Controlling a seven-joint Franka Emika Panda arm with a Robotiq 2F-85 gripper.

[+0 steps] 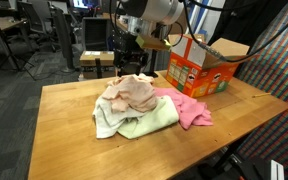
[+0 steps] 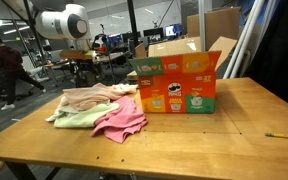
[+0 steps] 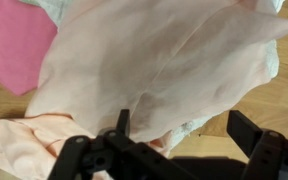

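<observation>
A heap of cloths lies on the wooden table, with a peach cloth on top. Beneath and around it show a white cloth, a pale green cloth and a pink cloth. Above the far side of the heap hangs my gripper, its fingers open. From the wrist view, the gripper has its fingers wide apart over the peach cloth, and nothing appears gripped. Part of the pink cloth reaches into that view's upper left corner.
An open cardboard box, orange and green, stands beside the heap at the back of the table. A pencil lies toward the table's far right in exterior view 2. Bare tabletop extends left of the heap in exterior view 1.
</observation>
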